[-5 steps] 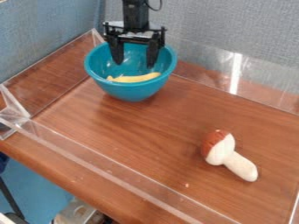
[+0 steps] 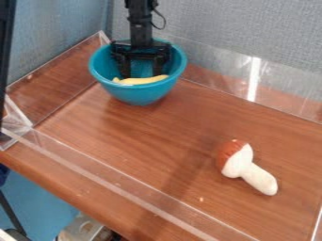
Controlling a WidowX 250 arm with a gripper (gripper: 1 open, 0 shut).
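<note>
My black gripper (image 2: 139, 62) reaches down into a teal bowl (image 2: 138, 92) at the back left of the table, its open fingers low inside, around or just over a yellow banana-like object (image 2: 141, 80). The fingertips are partly hidden by the bowl and the object. A toy mushroom (image 2: 247, 168) with a red-and-white cap and white stem lies on its side at the right.
The wooden table (image 2: 138, 160) is bordered by clear low walls, with a grey wall behind and a blue one at the left. The middle and front of the table are clear.
My gripper has moved down deeper into the bowl, toward the yellow object. The bowl has shifted slightly to the back left; the mushroom is where it was.
</note>
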